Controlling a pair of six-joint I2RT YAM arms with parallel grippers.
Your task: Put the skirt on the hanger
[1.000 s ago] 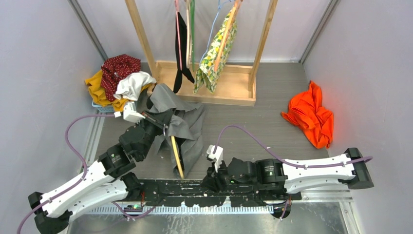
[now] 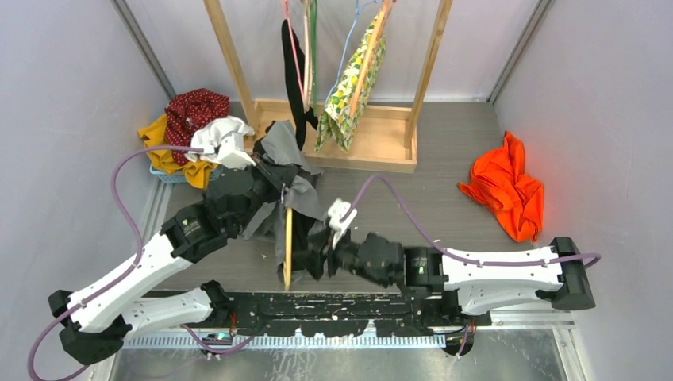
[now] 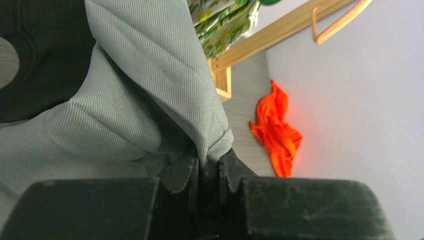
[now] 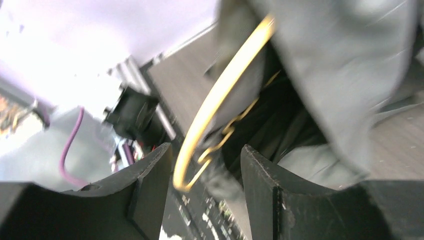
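Observation:
The grey skirt (image 2: pixel 300 194) hangs bunched in my left gripper (image 2: pixel 287 181), whose fingers are closed around a fold of it. In the left wrist view the gathered grey cloth (image 3: pixel 165 75) rises from between the fingertips, with a dark part at upper left. The wooden hanger (image 2: pixel 289 250) sticks out of the skirt toward the table's front edge. My right gripper (image 2: pixel 315 254) stands open just right of that protruding end. In the right wrist view the hanger end (image 4: pixel 200 120), blurred, lies ahead of the gap between the fingers, nearer the left one; contact cannot be told.
A wooden rack (image 2: pixel 397 163) with a patterned garment (image 2: pixel 353 87) and a black garment (image 2: pixel 295 71) stands at the back. Left is a basket (image 2: pixel 167 175) heaped with clothes; an orange cloth (image 2: pixel 508 190) lies at right. Bare table shows between rack and orange cloth.
My left gripper has risen and moved slightly right and away from the front edge, carrying skirt and hanger. The right gripper has risen and moved left and toward the back, closer to the hanger end.

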